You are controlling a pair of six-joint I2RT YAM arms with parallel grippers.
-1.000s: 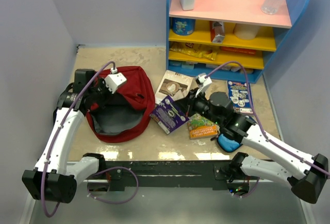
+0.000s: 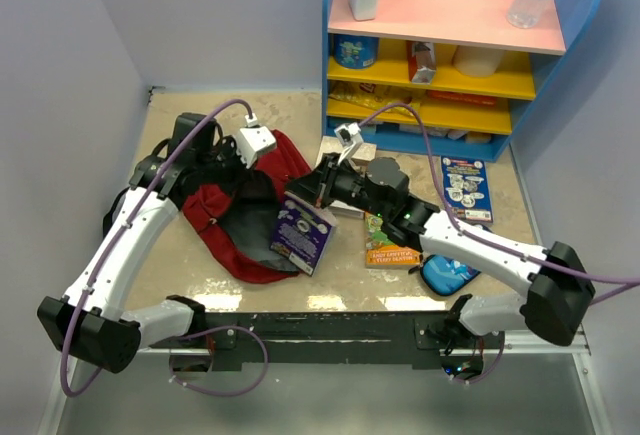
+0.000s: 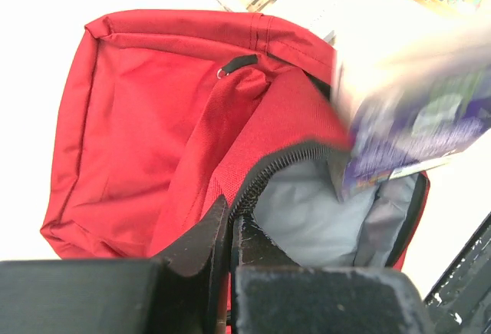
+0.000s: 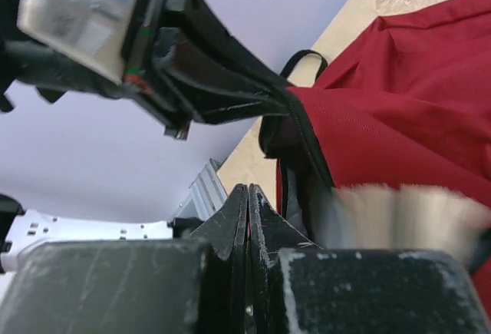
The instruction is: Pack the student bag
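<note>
The red backpack [image 2: 215, 240] lies with its grey inside [image 2: 250, 223] showing. My left gripper is shut on the black zipper edge [image 3: 288, 153] of its opening. A purple book [image 2: 300, 235] hangs tilted from my right gripper [image 2: 320, 195], which is shut on its upper edge. The book's lower part overlaps the right side of the opening in the top view. In the left wrist view the book [image 3: 418, 123] is blurred, its corner against the grey lining. The right wrist view shows the blurred pale book edge [image 4: 414, 215] beyond my fingers; the grip itself is hidden there.
An orange-green book [image 2: 390, 245], a blue pouch [image 2: 448, 272] and a blue-white book [image 2: 467, 190] lie to the right. A cream book [image 2: 345, 155] lies behind, partly covered by my right arm. The blue shelf [image 2: 328, 65] stands at the back.
My right gripper has carried the purple book left, from beside the backpack to over its opening. My left gripper has shifted right and slightly up, drawing the bag's edge with it.
</note>
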